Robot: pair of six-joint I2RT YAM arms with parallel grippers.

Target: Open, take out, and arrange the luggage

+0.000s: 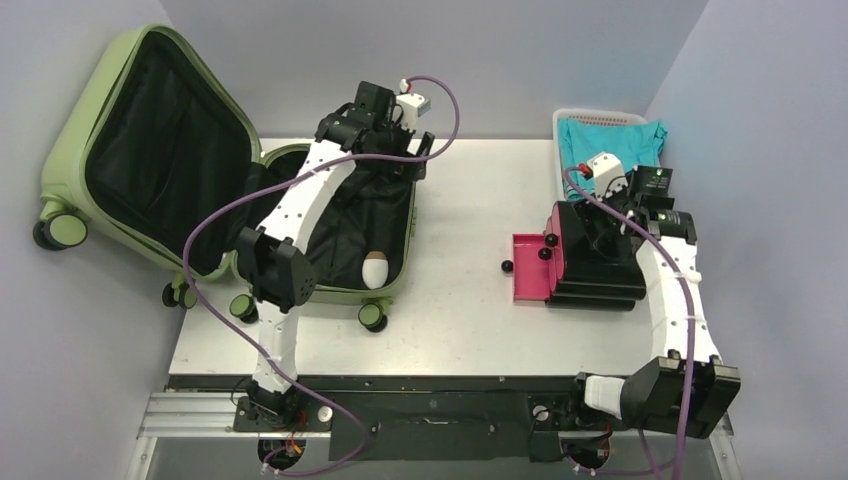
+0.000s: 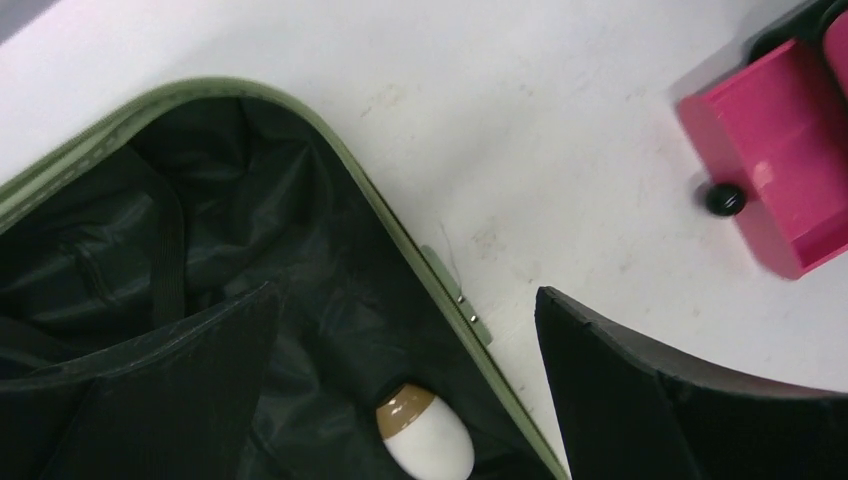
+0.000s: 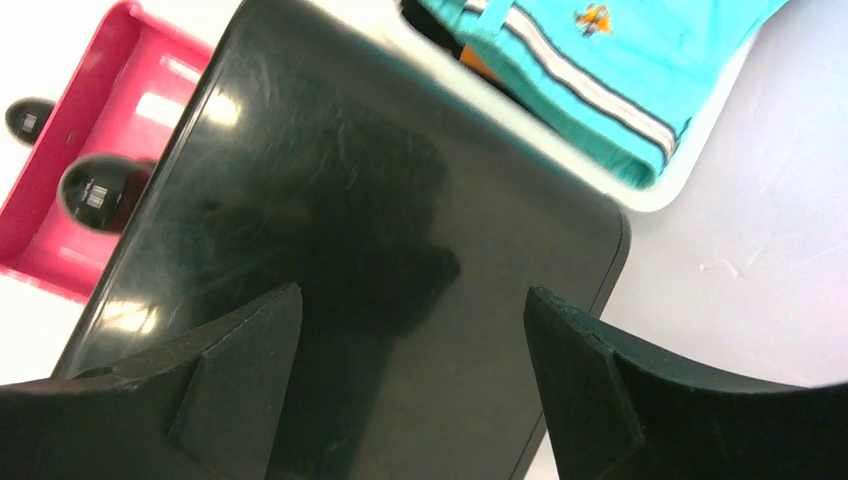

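The green suitcase (image 1: 145, 150) lies open at the left, with a white-and-brown oval item (image 1: 375, 269) inside its base, also in the left wrist view (image 2: 430, 440). My left gripper is open above the upper right of that base, holding nothing. At the right, my right gripper hangs over the glossy black top of a box (image 3: 370, 220), fingers apart with nothing seen between them. The box's pink drawer (image 1: 530, 255) is pulled out toward the suitcase, empty, with black knobs (image 1: 507, 266) on it.
A white basket (image 1: 605, 115) with a turquoise cloth (image 1: 610, 145) stands behind the box at the back right. The white table (image 1: 460, 330) is clear between suitcase and box and along the front. Walls close in at both sides.
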